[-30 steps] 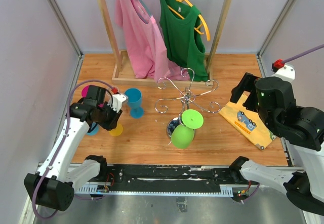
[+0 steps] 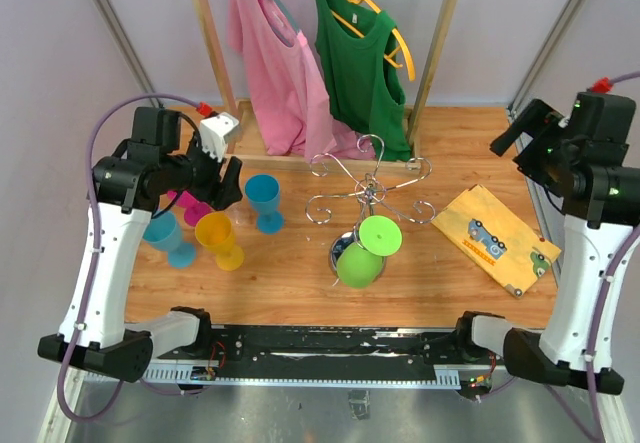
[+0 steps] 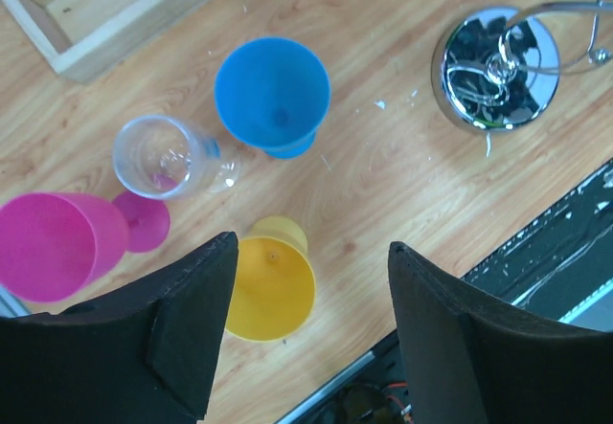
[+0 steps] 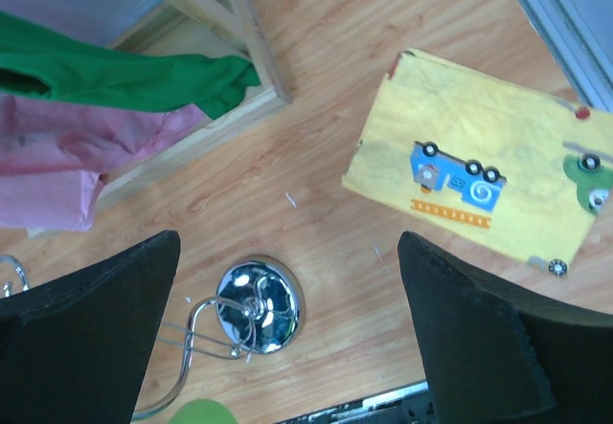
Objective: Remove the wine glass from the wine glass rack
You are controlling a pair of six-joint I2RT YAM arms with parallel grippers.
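Note:
A green wine glass hangs on the metal wine glass rack, its round foot and bowl showing in the top view. The right wrist view catches only a bit of the green glass, below the rack's chrome base. Above the cups on the left, my left gripper is open, and its fingers are empty. Over the table's right side, my right gripper also stands open with nothing held. Both are clear of the rack.
Below my left gripper stand yellow and blue goblets, a clear one and a pink one. A yellow cloth lies at right. Behind is a clothes rack. Bare table surrounds the rack's base.
My left gripper has moved back and left, uncovering the yellow goblet. The right arm has swung back and to the right, off the yellow cloth. The rack and green glass look unmoved.

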